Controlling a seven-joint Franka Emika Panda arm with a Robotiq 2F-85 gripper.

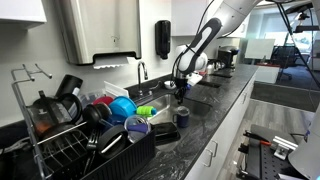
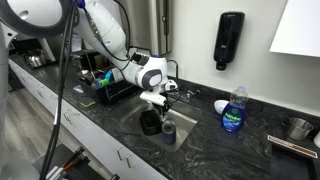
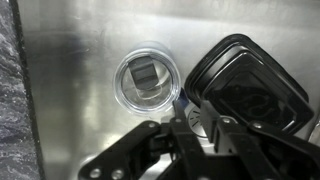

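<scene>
My gripper points down over the steel sink [image 3: 85,75] with its fingers apart. Between and beyond the fingertips shows a small pale round thing with a bluish edge; whether they touch it is unclear. In the wrist view, a tumbler [image 3: 147,80] with a clear lid stands up and left of the fingers. A black rectangular container [image 3: 250,82] lies to their right, partly covered by the gripper. From exterior view 2 the dark tumbler [image 2: 168,132] and the black container [image 2: 151,122] sit beside each other in the sink, below the white arm [image 2: 153,76].
A black rack [image 1: 112,150] with colourful dishes stands on the near counter in exterior view 1, close to a dark cup [image 1: 182,118]. A blue soap bottle [image 2: 234,112] is to the right of the sink in exterior view 2, and the faucet is behind the sink. Counter [image 2: 215,157] with a steel cup on it lies right of the sink.
</scene>
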